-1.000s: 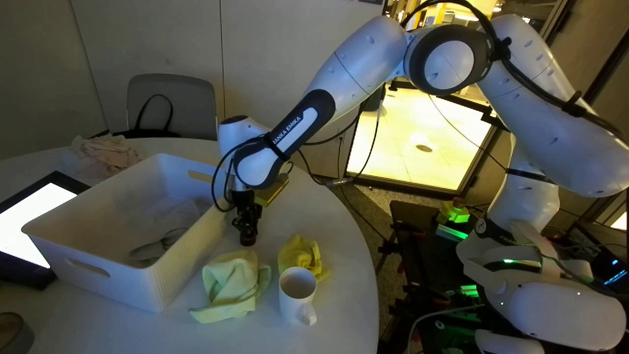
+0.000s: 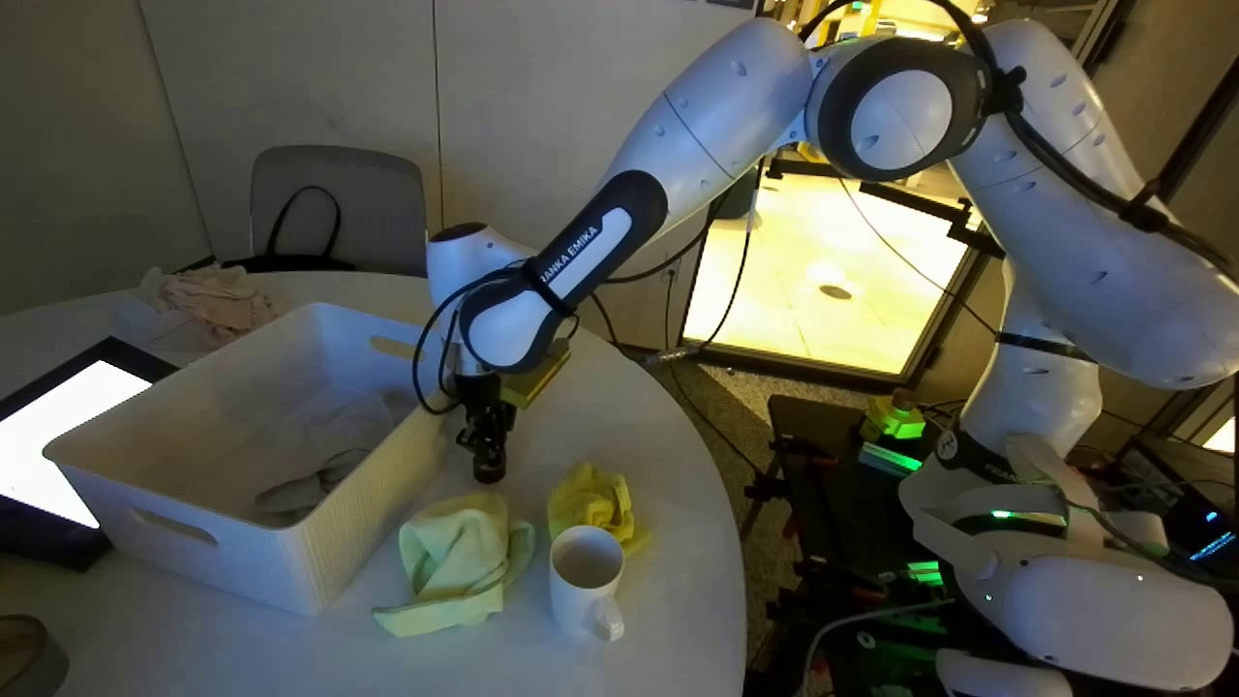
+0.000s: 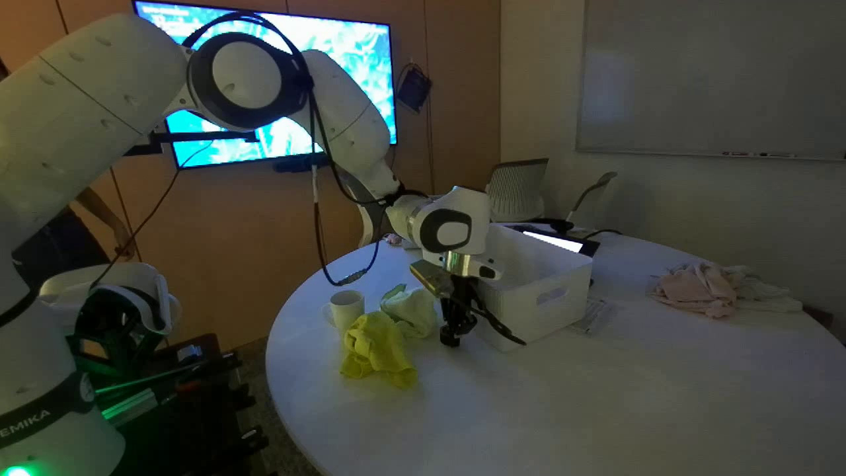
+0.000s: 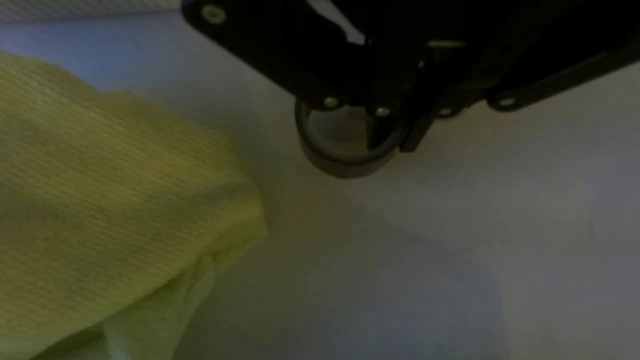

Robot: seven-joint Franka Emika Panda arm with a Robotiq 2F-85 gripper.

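Note:
In the wrist view a small dark ring [image 4: 345, 168], like a roll of tape, is held at its wall by my gripper. One finger is inside the ring and the other outside. From exterior view 1, my gripper [image 2: 489, 463] points down just above or at the white table, beside the bin; whether the ring touches the table I cannot tell. A pale green-yellow cloth [image 2: 459, 558] lies crumpled in front of it. Right of that are a brighter yellow cloth [image 2: 589, 500] and a white mug [image 2: 581, 581], standing upright.
The white bin [image 3: 547, 297] stands close against the arm's side, with a grey item [image 2: 308, 488] inside. A lit screen [image 2: 52, 436] is beyond the bin. Pink and pale cloths [image 3: 698, 289] lie apart from these. Bare table [image 3: 618, 389] stretches widely in exterior view 2.
The arm's elbow has shifted slightly to the right in exterior view 1. The gripper is almost where it was, and the cloths, mug and bin have not moved.

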